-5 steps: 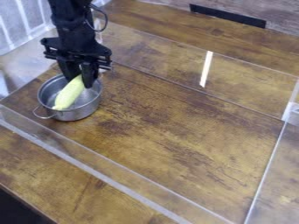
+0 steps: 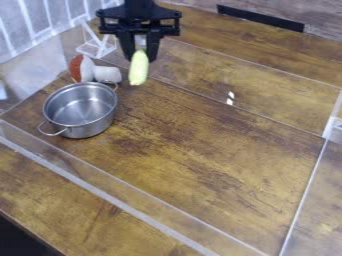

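My gripper (image 2: pixel 139 52) hangs at the upper middle-left of the view, shut on a pale yellow-green elongated object (image 2: pixel 139 69) that points downward. Below and to the left, a steel pot (image 2: pixel 80 110) with side handles sits on the wooden table, with nothing seen inside it. The held object is above and to the right of the pot, apart from it.
A red-and-white item (image 2: pixel 80 69) and a white item (image 2: pixel 107 74) lie just behind the pot. A white rack stands at the back left. The wooden table (image 2: pixel 214 170) is clear to the right, inside transparent low borders.
My gripper has lifted the yellow-green object out of the pot and moved it up and to the right, toward the back. The pot stays in place.
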